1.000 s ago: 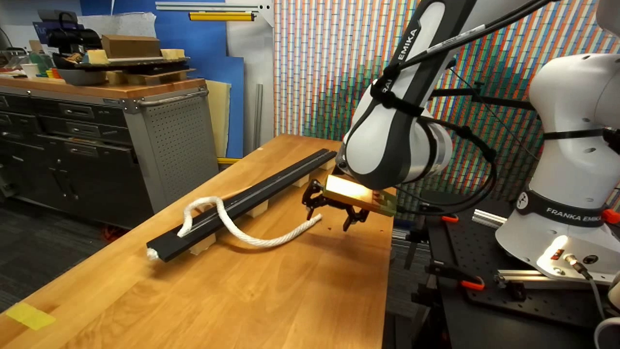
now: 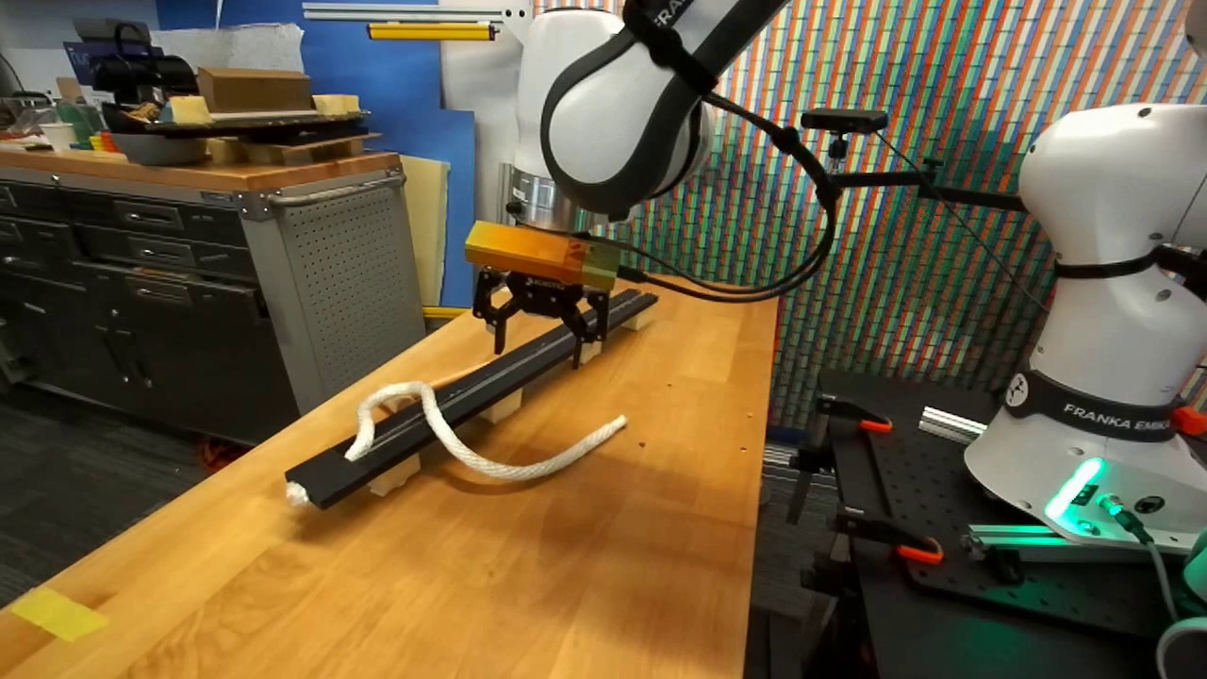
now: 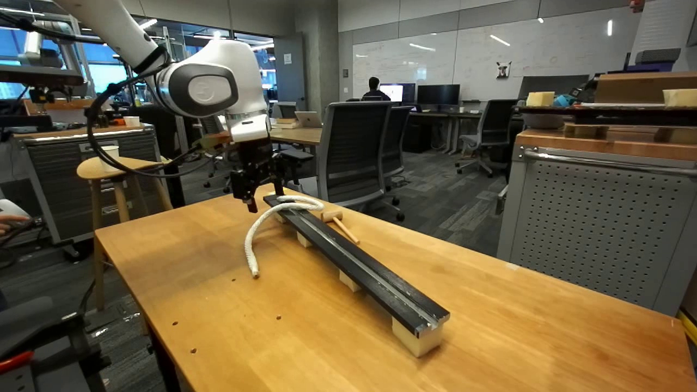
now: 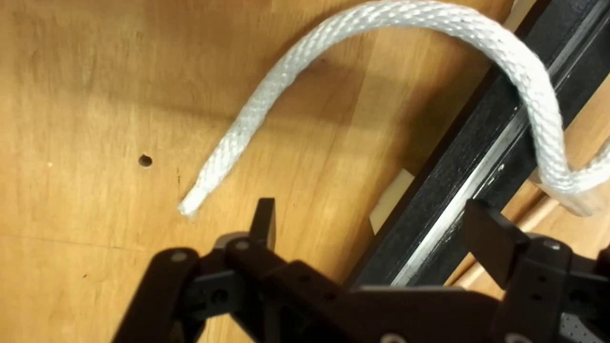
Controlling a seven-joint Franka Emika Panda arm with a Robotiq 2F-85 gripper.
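A white braided rope (image 2: 509, 469) loops across a long black grooved rail (image 2: 532, 362). Its free end rests on the wooden table, and a white tip shows at the rail's near end. In the wrist view the rope (image 4: 400, 14) arches over the top, its end (image 4: 197, 200) left of the rail (image 4: 446, 200). My gripper (image 2: 538, 349) hangs above the rail, beyond the rope in exterior view 1. It is open, the fingers (image 4: 264, 220) wide apart with nothing between them. From exterior view 2, the gripper (image 3: 266, 199) appears near the rope (image 3: 261, 228), partly overlapping the rail's far end.
Pale blocks (image 3: 418, 340) prop the rail above the table (image 3: 228, 340). A small wooden mallet (image 3: 340, 225) lies beside it, on the chair side. Bare tabletop extends on both sides. The white arm's base (image 2: 1086, 328) stands on a black bench at the right.
My gripper has travelled left and upward in exterior view 1, from beside the rope's free end to over the rail. The base light turned from white to green. Rope and rail look unmoved.
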